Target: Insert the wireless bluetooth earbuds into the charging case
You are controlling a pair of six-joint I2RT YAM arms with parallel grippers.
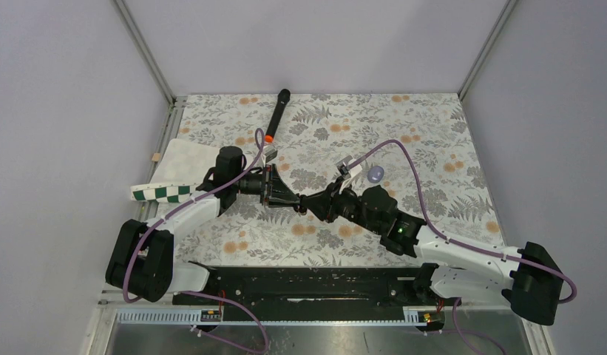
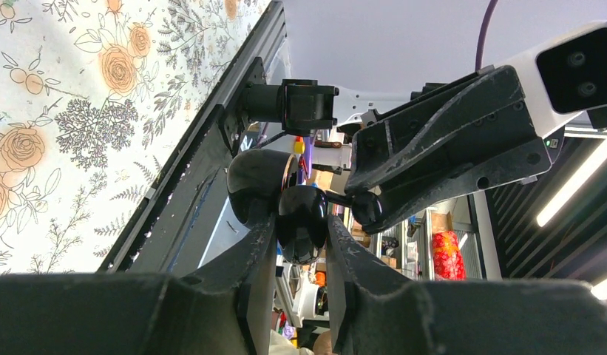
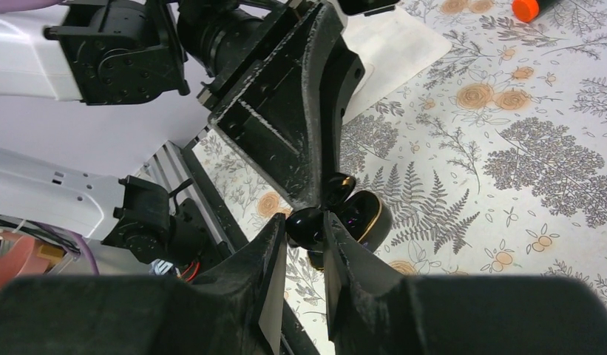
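Note:
My two grippers meet over the middle front of the mat. My left gripper (image 1: 289, 198) is shut on a glossy black piece (image 2: 301, 222), seen between its fingertips in the left wrist view. My right gripper (image 1: 312, 204) is shut on a black glossy piece (image 3: 306, 225) in the right wrist view. Behind it the open black case (image 3: 370, 222) with a gold rim and raised lid touches or nearly touches that piece; the case is partly hidden, and I cannot tell whether anything is seated.
A black microphone (image 1: 279, 111) lies at the back, a pale blue oval object (image 1: 375, 174) at the right. A white pad (image 1: 185, 159) with a green-striped item (image 1: 156, 193) is at the left. The mat's right and back are otherwise clear.

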